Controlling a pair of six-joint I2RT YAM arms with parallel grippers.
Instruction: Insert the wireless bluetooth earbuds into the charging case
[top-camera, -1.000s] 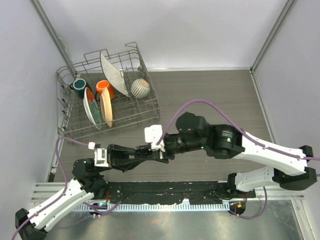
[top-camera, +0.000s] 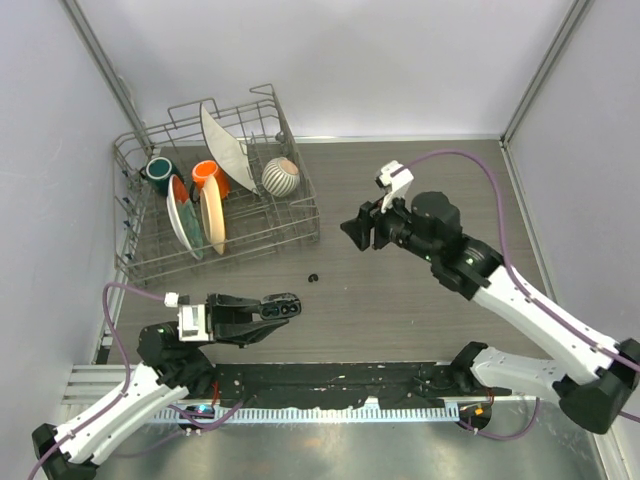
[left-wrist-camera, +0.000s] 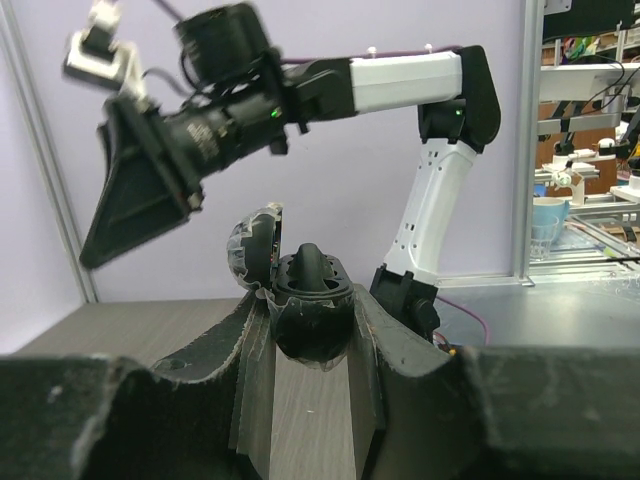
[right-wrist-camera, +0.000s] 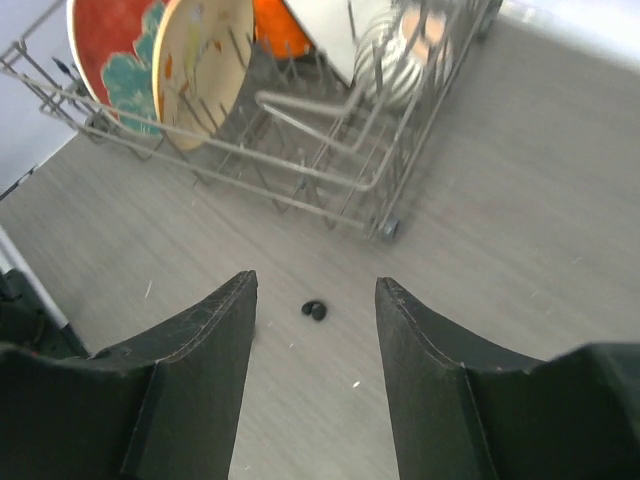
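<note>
My left gripper (top-camera: 272, 309) is shut on the black charging case (top-camera: 281, 306), held above the table's front left. In the left wrist view the lid of the case (left-wrist-camera: 254, 246) stands open beside its base, where a dark raised part shows; whether that is a bud or the case's own ridge I cannot tell. One small black earbud lies on the table between the rack and the case. Higher up and to the right, my right gripper (top-camera: 362, 234) hangs with fingers apart. The right wrist view shows the earbud (right-wrist-camera: 314, 309) below the empty gap between its fingers.
A wire dish rack (top-camera: 220, 245) with plates, mugs and a striped cup (top-camera: 281, 177) fills the back left, its corner near the earbud. Bare grey table (top-camera: 440, 175) stretches across the back right. White walls enclose the sides and back.
My right gripper has pulled away from the case, back and to the right, turning and sinking. The left gripper and case have barely shifted. Now the earbud on the table is uncovered.
</note>
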